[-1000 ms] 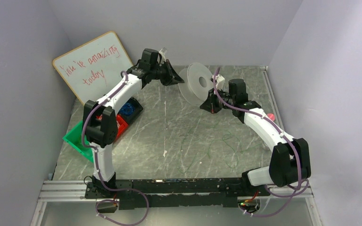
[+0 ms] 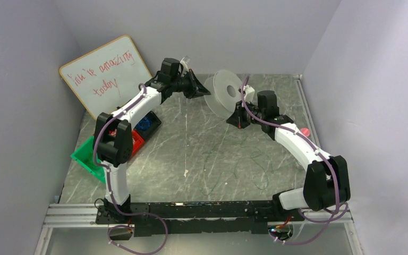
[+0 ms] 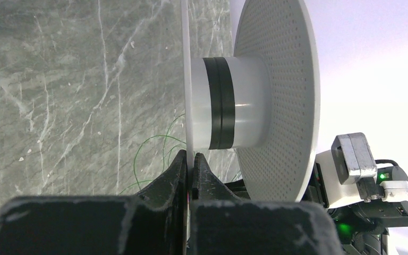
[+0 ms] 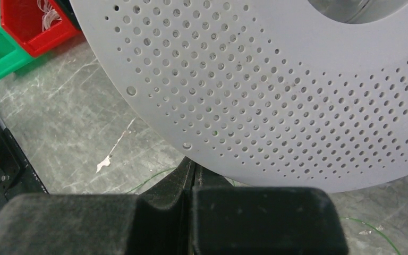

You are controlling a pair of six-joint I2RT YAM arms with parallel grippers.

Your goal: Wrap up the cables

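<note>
A white spool [image 2: 229, 103] with two perforated flanges stands tilted between my arms at the back of the table. My left gripper is shut on the rim of its left flange, seen edge-on in the left wrist view. The spool's hub [image 3: 252, 101] carries a black band. My right gripper is shut, its fingertips by the lower edge of the other flange [image 4: 218, 111]. Thin green cable [image 2: 260, 156] lies in loose loops on the table, and a stretch [image 4: 156, 174] leads toward the right fingertips; whether they pinch it is unclear.
Green [image 2: 88, 163], red [image 2: 137, 142] and black [image 2: 154, 127] bins stand at the left, partly behind my left arm. A whiteboard [image 2: 106, 74] leans behind them. A pink object [image 2: 305, 132] sits at the right edge. The middle of the table [image 2: 164, 154] is clear.
My left gripper and the spool have shifted slightly to the right and toward the front. The right gripper has barely moved.
</note>
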